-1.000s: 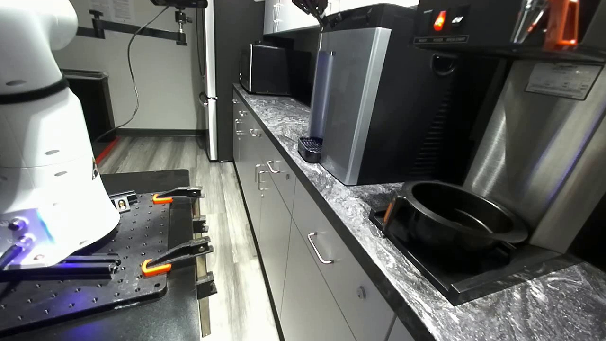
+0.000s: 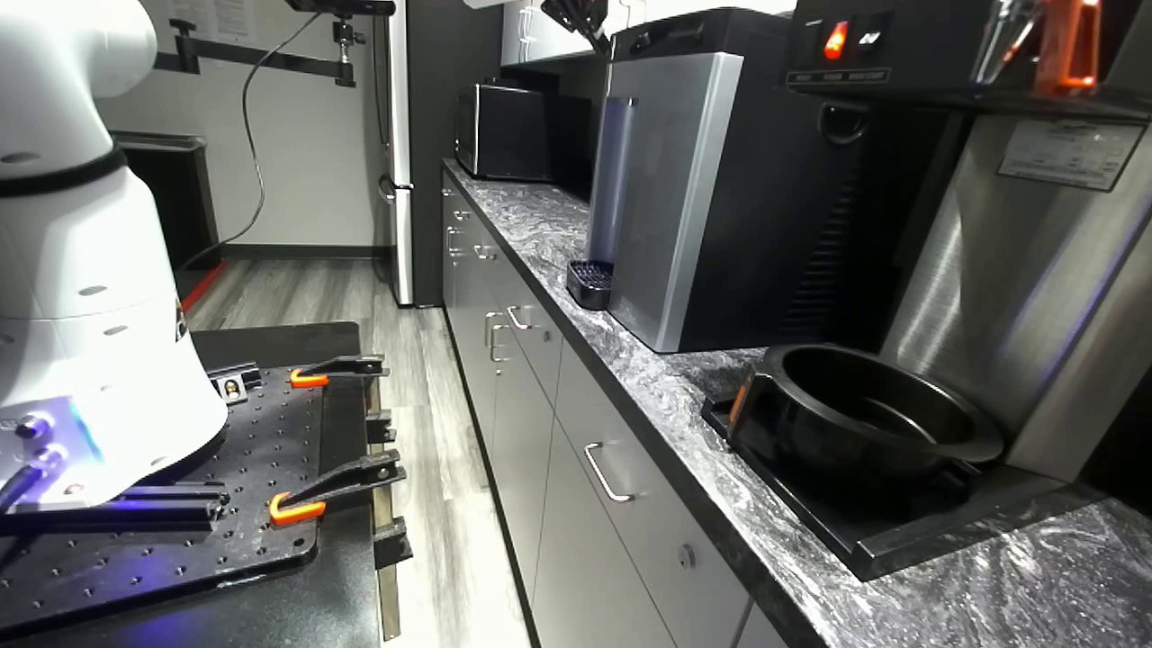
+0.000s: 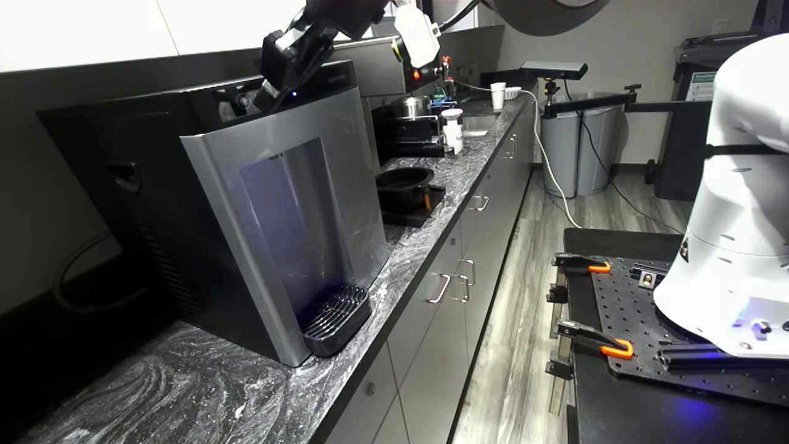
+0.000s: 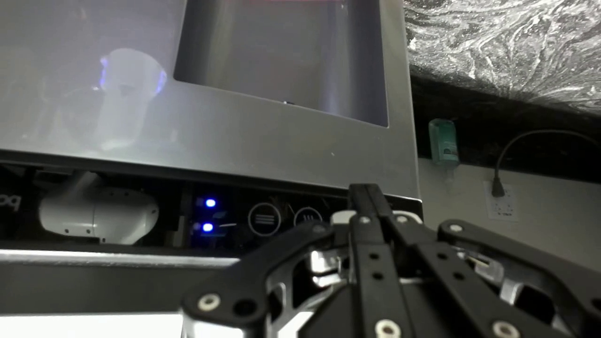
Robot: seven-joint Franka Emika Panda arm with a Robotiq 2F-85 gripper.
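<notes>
A grey and black dispenser [image 3: 222, 222] stands on the marbled counter, its drip tray [image 3: 336, 314] empty. My gripper is shut, with nothing showing between its fingers. In the wrist view the fingertips lie over the lower right of the dispenser's black control panel [image 4: 234, 214], close by its round button icons [image 4: 265, 219]. Two blue lights glow to the left of those icons. Whether the fingertips touch the panel I cannot tell. From the second exterior view, the gripper [image 3: 267, 95] is at the top front of the machine.
Beside the dispenser, a black brewer bowl [image 2: 880, 410] sits on its black base. White cups [image 3: 497, 95] and a white bottle [image 3: 452, 131] stand farther along the counter. Cabinets with metal handles line its front. Clamps [image 2: 340, 481] hold the arm's mounting plate.
In the first exterior view, the gripper at the top has shifted slightly left and away from the dispenser's top edge. The arm's upper part has moved a little right.
</notes>
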